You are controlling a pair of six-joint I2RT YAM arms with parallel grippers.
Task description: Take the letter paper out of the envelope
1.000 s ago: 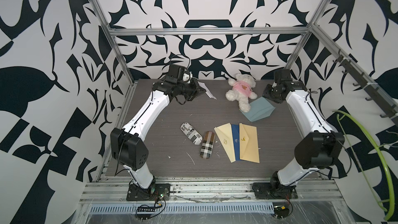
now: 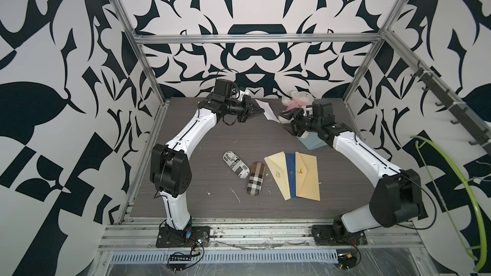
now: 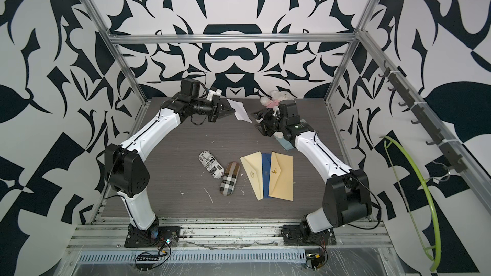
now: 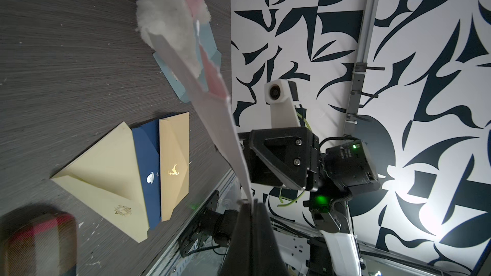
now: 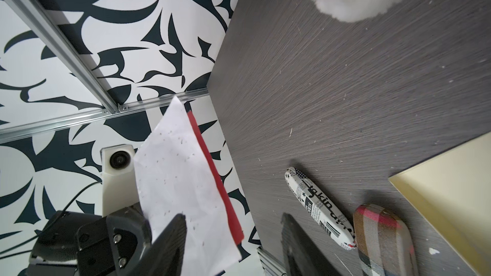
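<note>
My left gripper (image 2: 258, 110) holds a white folded paper (image 2: 268, 110) by its end, raised above the back middle; in the left wrist view it rises from the shut fingertips and shows a pink inner face. In the right wrist view the paper (image 5: 184, 184) has a red strip along its edge; whether this is envelope or letter is unclear. My right gripper is open just beside the paper, nothing clearly between its fingers. A teal envelope (image 2: 312, 140) lies at the back right; cream (image 2: 276, 171), blue (image 3: 266, 176) and tan (image 2: 307, 184) envelopes lie at the front.
A white teddy in pink (image 2: 299, 97) lies at the back right, partly behind my right gripper. Two soft cases (image 2: 235, 163), one printed, one plaid (image 3: 230, 177), lie at the front middle. The left part of the table is clear.
My right gripper has moved left from beside the teal envelope, across the teddy, towards the paper. My left gripper has moved slightly right with the paper.
</note>
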